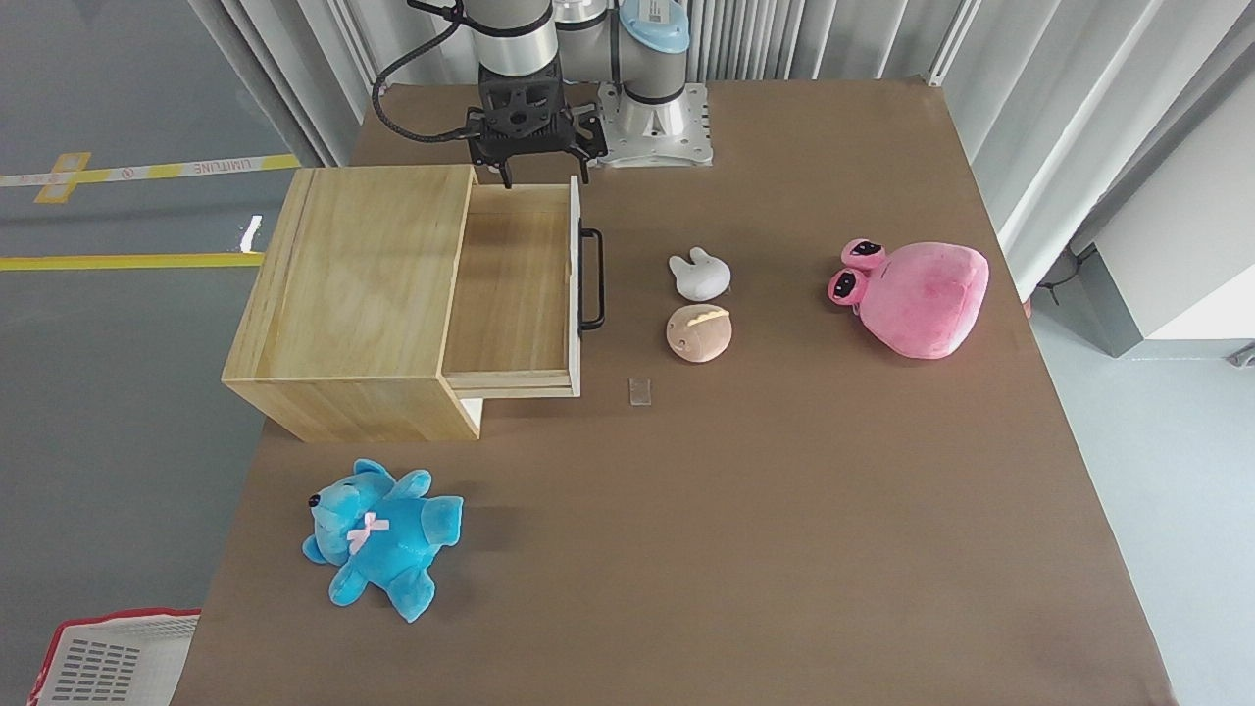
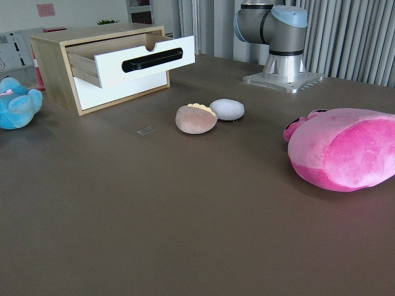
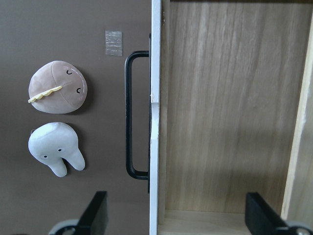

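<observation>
A wooden cabinet (image 1: 343,271) has its top drawer (image 1: 512,282) pulled out and empty, with a black handle (image 3: 129,112) on its white front. Beside it lie a white plush (image 3: 53,143) with two long ears and a round pinkish-beige plush (image 3: 57,92) with a yellow crest. My gripper stands open above the drawer's back end, its fingers wide apart with nothing visible between them but the drawer below.
A large pink plush (image 1: 924,300) lies to the right and a blue bear (image 1: 394,547) at the front left. A small clear patch (image 1: 640,392) is on the table (image 1: 777,529), whose front and middle right are free. The robot's base plate stands at the back.
</observation>
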